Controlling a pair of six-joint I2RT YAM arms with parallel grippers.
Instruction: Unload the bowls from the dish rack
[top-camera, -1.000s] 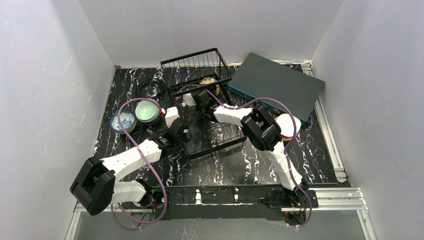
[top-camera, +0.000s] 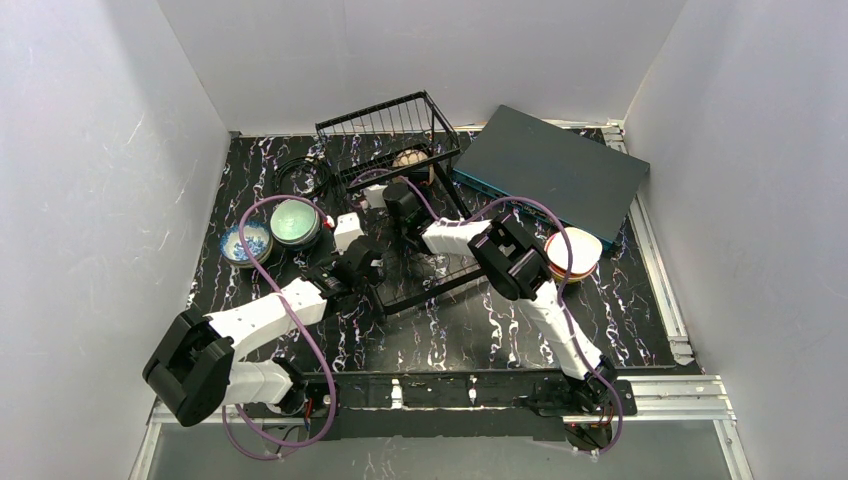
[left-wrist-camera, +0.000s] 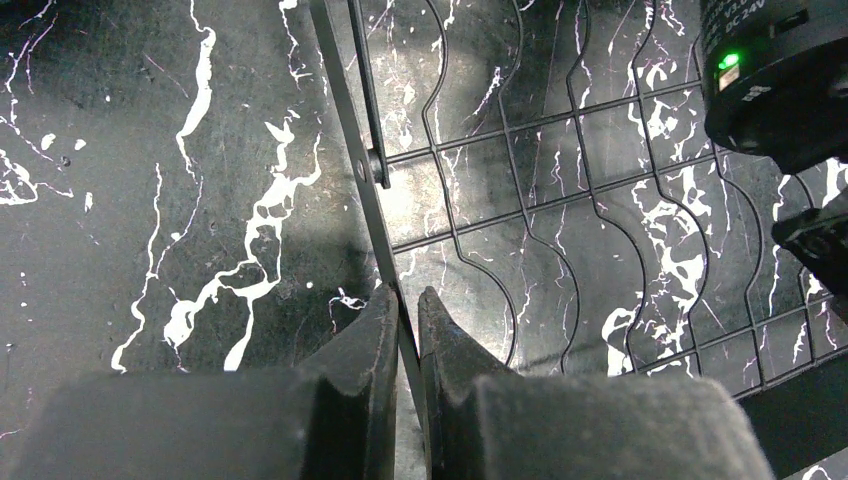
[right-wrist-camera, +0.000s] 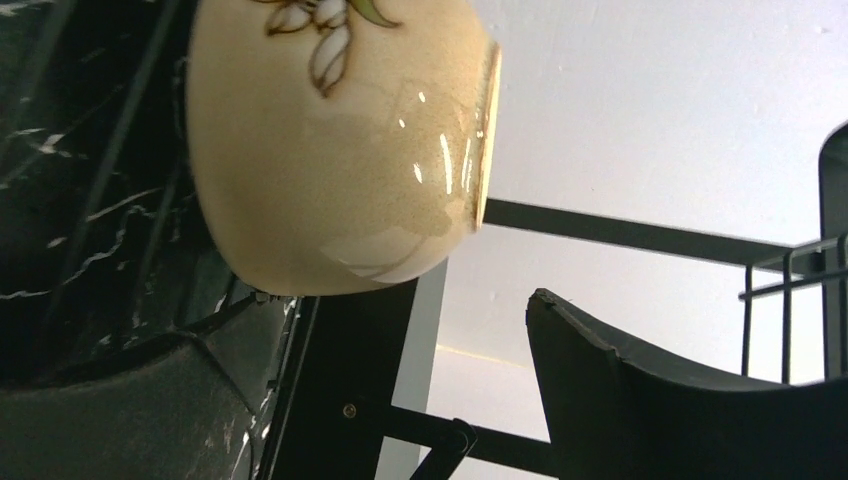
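Note:
The black dish rack (top-camera: 435, 293) stands mid-table, and its thin side bar (left-wrist-camera: 362, 170) runs between the fingers of my left gripper, which is shut on it. A cream bowl with a flower pattern (right-wrist-camera: 340, 190) is in the rack's back part; in the top view the cream bowl (top-camera: 411, 160) shows partly behind the rack's upper bars. My right gripper reaches inside the rack, open, its fingers spread at the bowl's lower edge. One finger (right-wrist-camera: 235, 335) overlaps that edge in view; whether it touches cannot be told. The other finger stands apart.
Green bowls (top-camera: 294, 220) and blue-patterned bowls (top-camera: 246, 242) are stacked left of the rack. Red-rimmed bowls (top-camera: 574, 250) sit at the right, near a large dark flat box (top-camera: 555, 165). A coiled black cable (top-camera: 302, 177) lies at the back left.
The rack has turned slightly, its upper part shifting a little left and back and the cream bowl with it. My right arm's elbow has moved slightly left. The left arm has barely moved.

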